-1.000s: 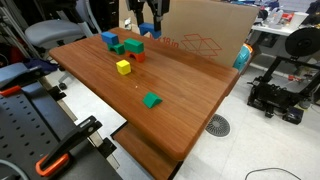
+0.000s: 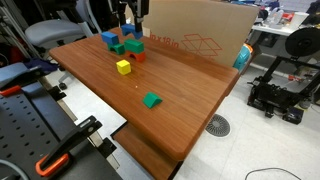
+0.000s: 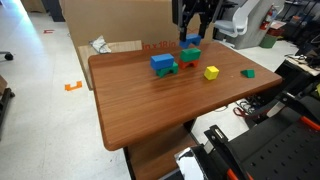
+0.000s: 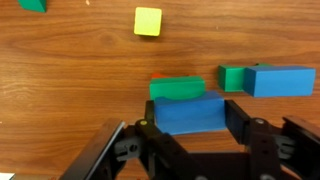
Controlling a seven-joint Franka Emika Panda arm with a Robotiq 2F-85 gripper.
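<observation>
My gripper is shut on a blue block (image 4: pixel 190 113), with one finger at each end of it. In the wrist view, a green block (image 4: pixel 177 87) with a red edge (image 4: pixel 160 76) shows just beyond the held block, partly covered by it. From the side, the held blue block (image 3: pixel 190 41) is close above the green block (image 3: pixel 190 55), which rests on a red block (image 2: pixel 139 57). Whether the blue block touches the green one cannot be told. Beside them, a second blue block (image 4: pixel 280 80) sits with a green block (image 4: pixel 232 77).
A yellow block (image 2: pixel 123 67) and a separate green block (image 2: pixel 151 100) lie on the wooden table (image 2: pixel 195 85). Behind the blocks stands a cardboard panel (image 2: pixel 205 30). Much of the tabletop is bare.
Carrying the blue block, my gripper has moved left in exterior view 1, to above the green block on the red one. The blocks on the table look unmoved.
</observation>
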